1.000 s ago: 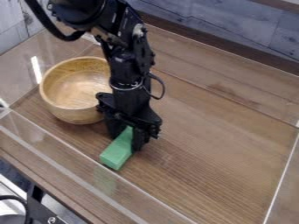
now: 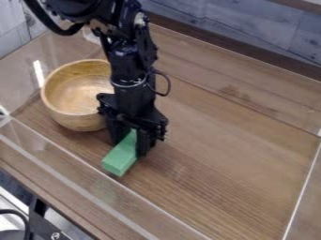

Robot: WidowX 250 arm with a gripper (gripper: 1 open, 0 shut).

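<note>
My black gripper (image 2: 131, 131) hangs low over the table, its fingers around the upper end of a green object (image 2: 119, 161), shaped like a flat block, that lies near the front edge. The gripper looks shut on it, though the fingertips partly hide that end. A light wooden bowl (image 2: 73, 94) sits just to the left of the arm, its right side partly hidden behind it.
The wooden table top (image 2: 232, 141) is clear to the right of the gripper. A light wall stands at the back right. Cables and a dark gap show at the lower left, past the table's edge.
The arm has shifted slightly up and back, and the green object has moved a little the same way with it.
</note>
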